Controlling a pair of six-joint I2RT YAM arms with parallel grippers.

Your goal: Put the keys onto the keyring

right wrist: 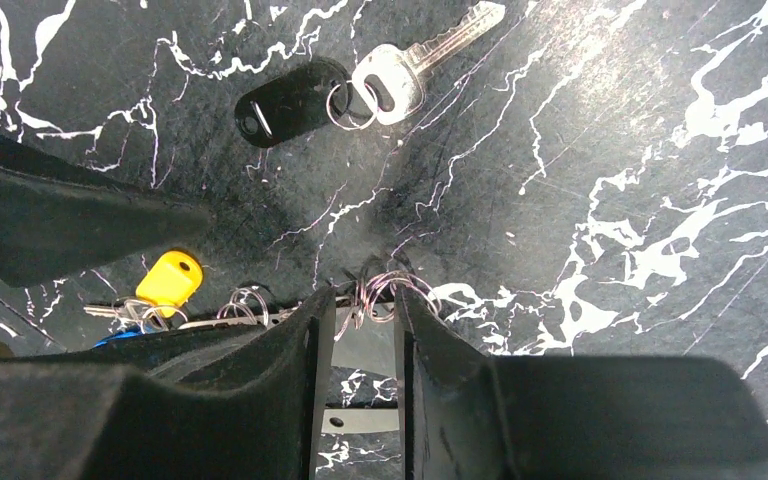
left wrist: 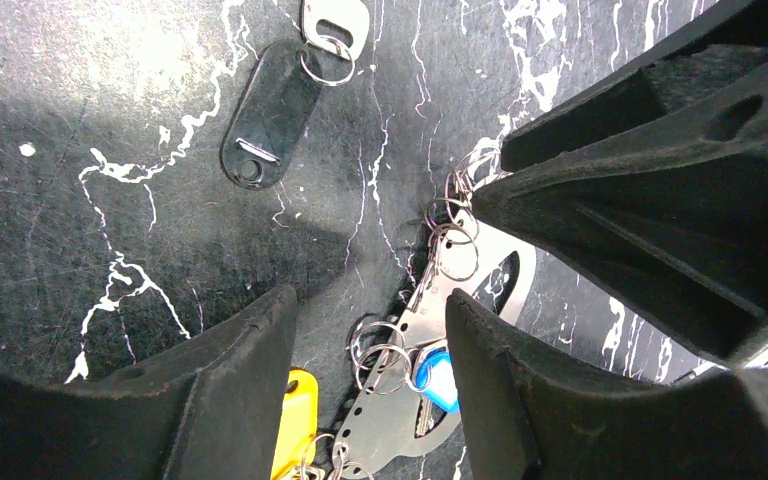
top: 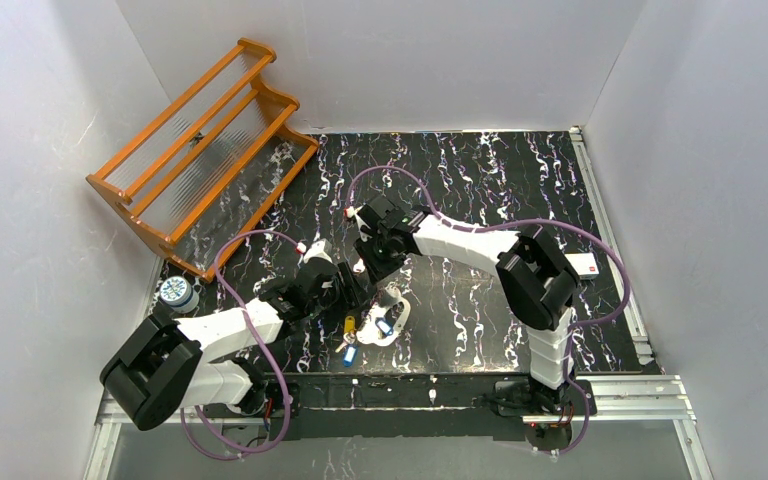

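Observation:
A flat metal keyring holder (left wrist: 495, 250) lies on the dark marbled table, with thin wire rings (left wrist: 455, 250) along its edge. At one end are a yellow key tag (left wrist: 300, 415) and a blue tag (left wrist: 442, 380). My left gripper is open above that end, with nothing held. Open by a narrow gap, my right gripper is over a cluster of wire rings (right wrist: 370, 295); they show between its fingertips, and contact cannot be judged. A silver key (right wrist: 390, 82) joined by a ring to a black tag (right wrist: 290, 105) lies apart on the table.
Both grippers are close together; the right one (left wrist: 630, 180) looms in the left wrist view. A wooden rack (top: 210, 160) leans at the back left, near a round tin (top: 178, 293). The small white box (top: 583, 264) is far right. The right-hand side of the table is mostly clear.

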